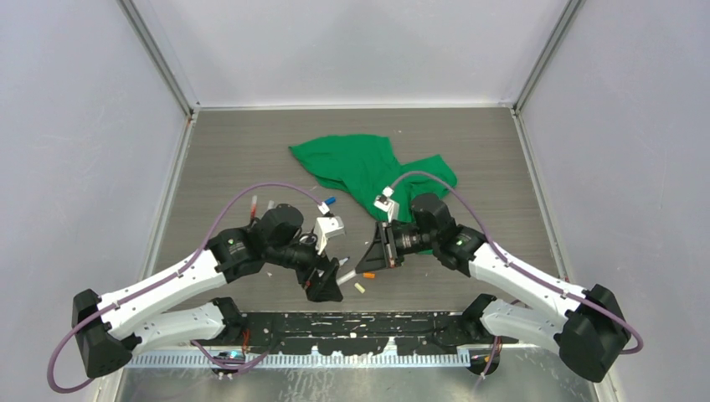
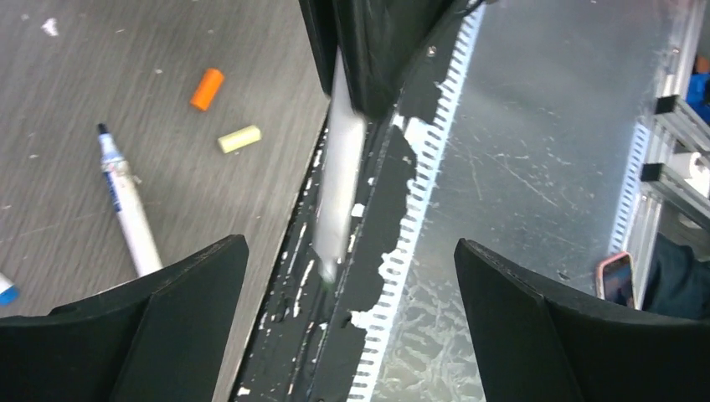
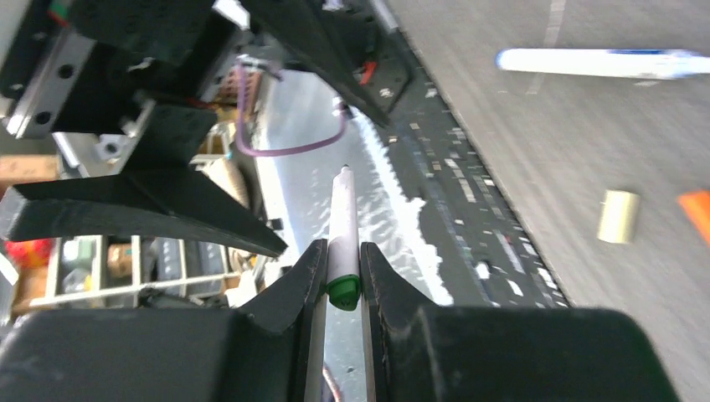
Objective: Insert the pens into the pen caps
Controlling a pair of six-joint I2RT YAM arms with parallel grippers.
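A white pen with a green end (image 3: 343, 291) is gripped in my right gripper (image 1: 377, 261), which is shut on it. Its far end points toward my left gripper (image 1: 325, 283). In the left wrist view, the blurred pen (image 2: 341, 167) extends from the right gripper's black fingers (image 2: 368, 67) into the space between my left gripper's wide-open fingers, apparently without contact. Its near tip looks greenish. An orange cap (image 2: 207, 88) and a pale yellow cap (image 2: 239, 139) lie on the table, beside a white pen with a dark tip (image 2: 132, 213).
A green cloth (image 1: 347, 159) is crumpled at the back of the table. Near it lies a blue cap (image 1: 329, 200). A red-and-white pen (image 1: 254, 206) is partly visible behind the left arm. The table's right side is clear.
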